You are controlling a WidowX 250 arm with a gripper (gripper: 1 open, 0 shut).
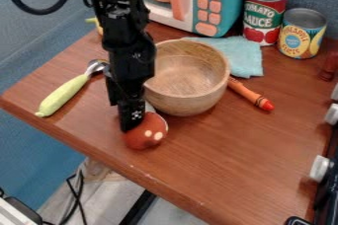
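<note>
The black arm reaches down from the top left to the front of the wooden table, where my gripper [132, 120] is over a red-orange round toy with pale spots [146, 138]. Its fingertips are at the toy's upper part; whether they are open or shut on it is hidden. A wooden bowl [191, 86] sits just behind and right of the toy.
A green-handled scoop [62, 94] lies left, an orange crayon [250, 95] right of the bowl. A blue cloth [240, 53], two cans [264, 17] and a toy microwave [211, 2] stand behind. The right-front table [238, 160] is clear.
</note>
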